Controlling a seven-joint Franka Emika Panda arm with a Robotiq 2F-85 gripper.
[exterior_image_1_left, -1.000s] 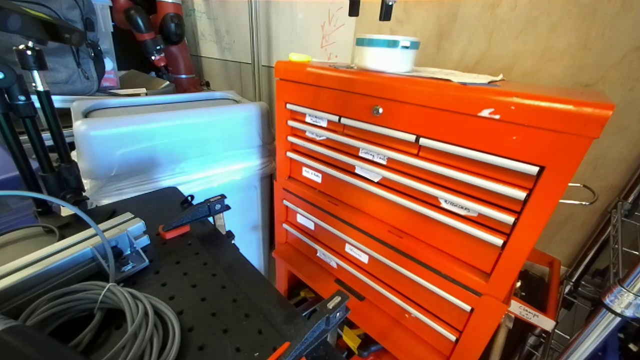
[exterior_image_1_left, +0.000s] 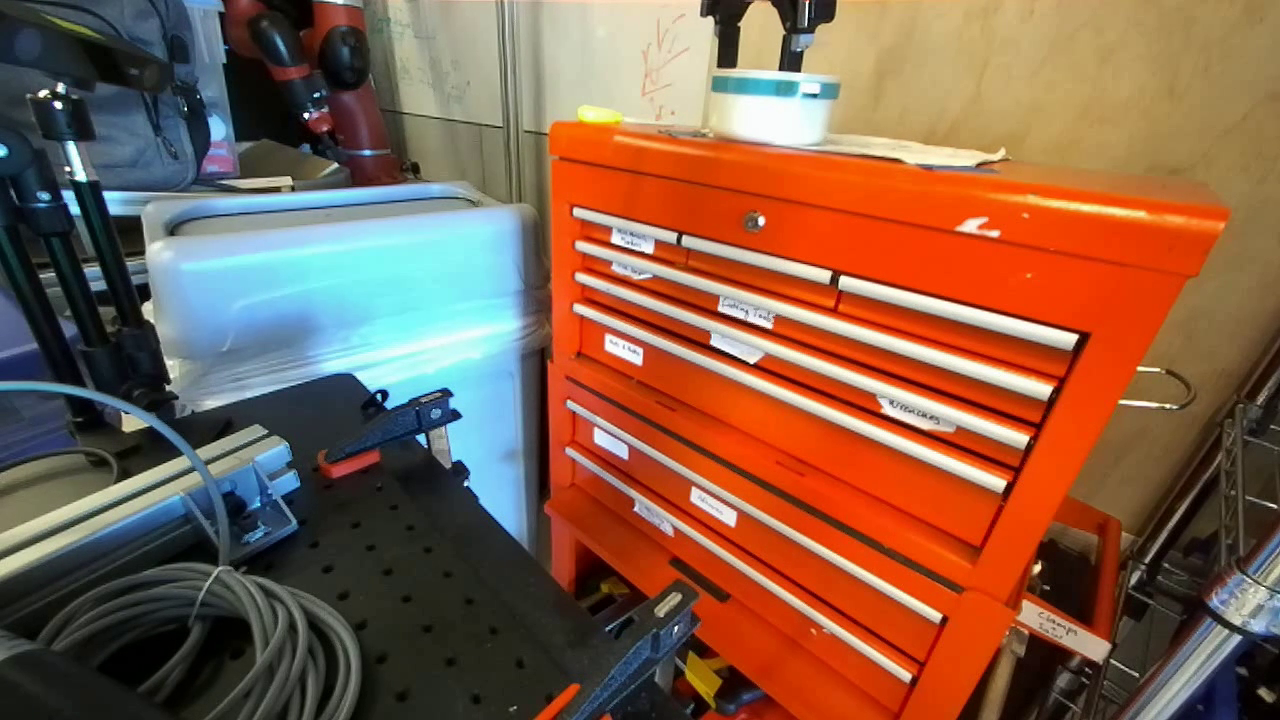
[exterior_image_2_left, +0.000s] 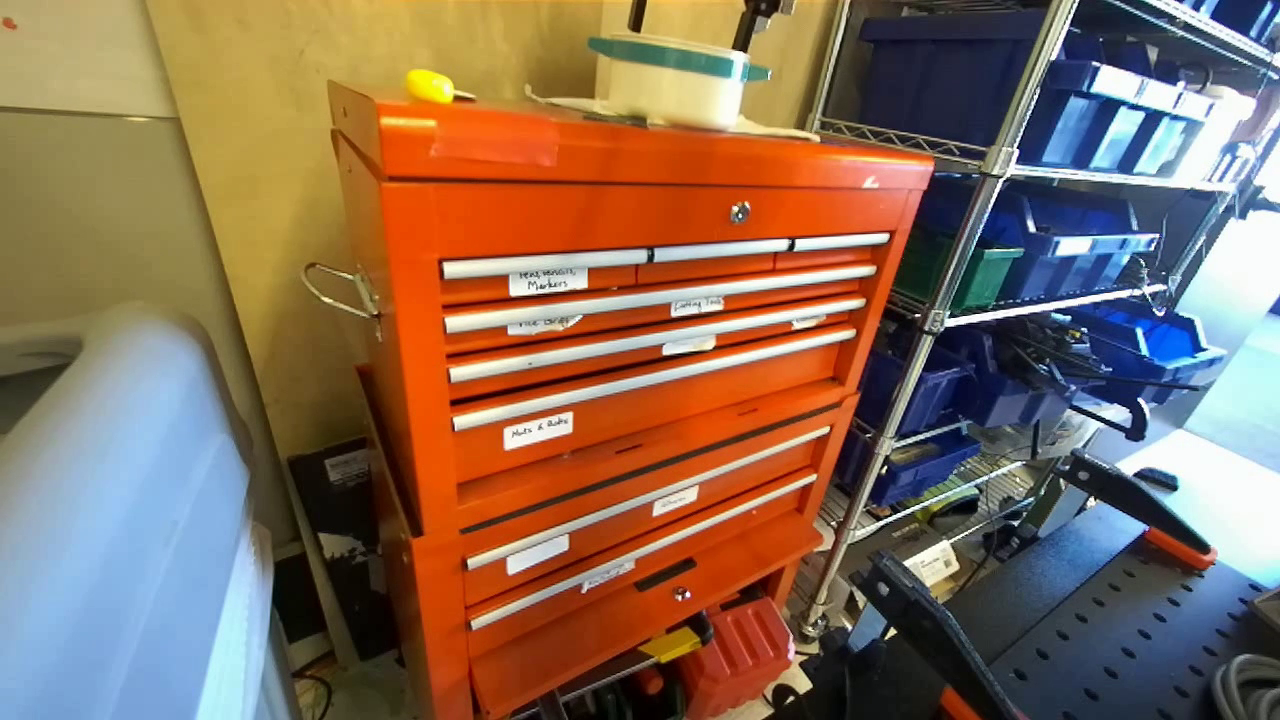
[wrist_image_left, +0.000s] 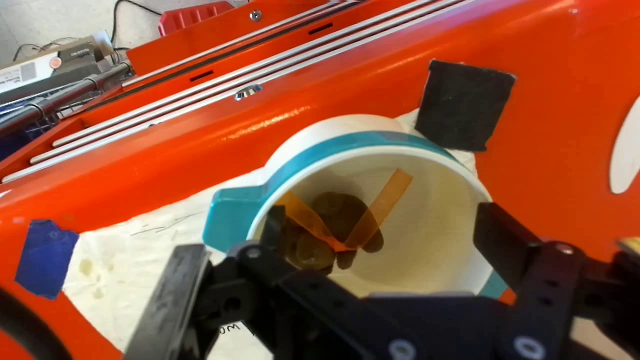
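On top of the orange tool chest (exterior_image_1_left: 888, 198) stands a white round tub (exterior_image_1_left: 768, 118) with a teal band and side tab around its rim. In the wrist view, the tub (wrist_image_left: 429, 240) holds dark brown rounded shapes (wrist_image_left: 342, 216) and orange translucent strips (wrist_image_left: 384, 204). My gripper (exterior_image_1_left: 759, 62) hangs over the tub, fingers wide apart, fingers pointing down. From above, one finger (wrist_image_left: 274, 228) overlaps the tub's left inside and the other finger (wrist_image_left: 495, 231) its right rim; contact cannot be told. Nothing shows held between them.
The tub rests on a pale cloth (wrist_image_left: 138, 246), with blue tape (wrist_image_left: 47, 258) and a black patch (wrist_image_left: 465, 105) at its edges. A yellow object (exterior_image_2_left: 429, 85) lies toward the chest's other end. A wire shelf (exterior_image_2_left: 1002, 162) with bins stands alongside.
The gripper has come down from above the tub to its rim, and its fingers still stand as far apart. The tub has stayed in place.
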